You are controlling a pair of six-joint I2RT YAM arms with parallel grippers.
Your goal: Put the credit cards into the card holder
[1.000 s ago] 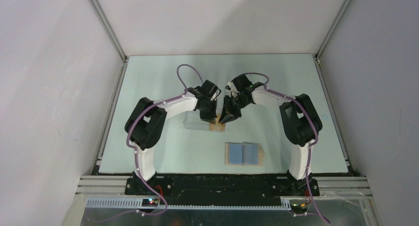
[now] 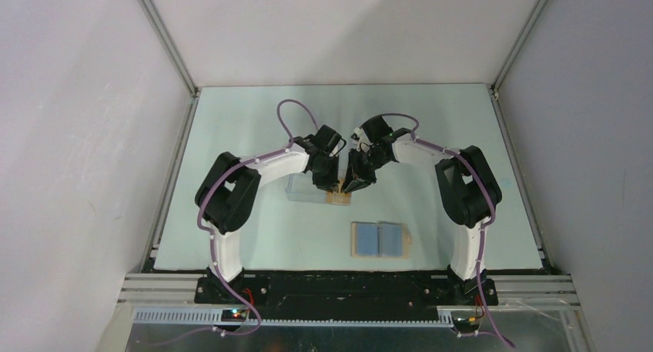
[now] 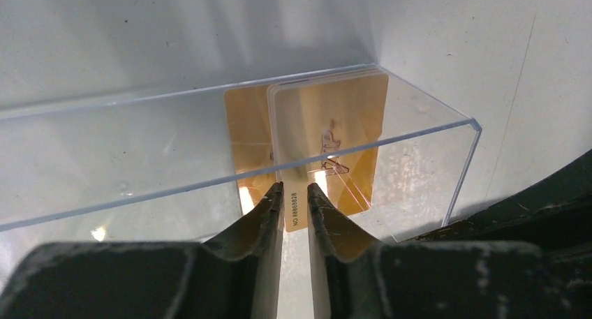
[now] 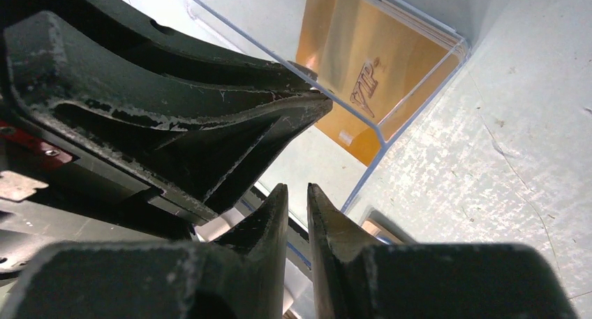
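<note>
Orange cards [image 3: 352, 106] stand stacked at one end of a clear acrylic box [image 3: 126, 165], seen from above. My left gripper is over that end, its fingertips slightly apart at the box's near side, in front of the cards; whether it grips anything is hard to tell. My right gripper sits beside the same end, fingertips close together; what is between them is hard to see. In the top view both grippers [image 2: 333, 184] meet over the box, hiding much of it.
A flat tan piece with two blue panels [image 2: 368, 239] lies at the front right of the table. The back and left of the white table are clear. Both arms are very close together.
The left gripper shifts very slightly in the top view. The right arm and the box stay in place.
</note>
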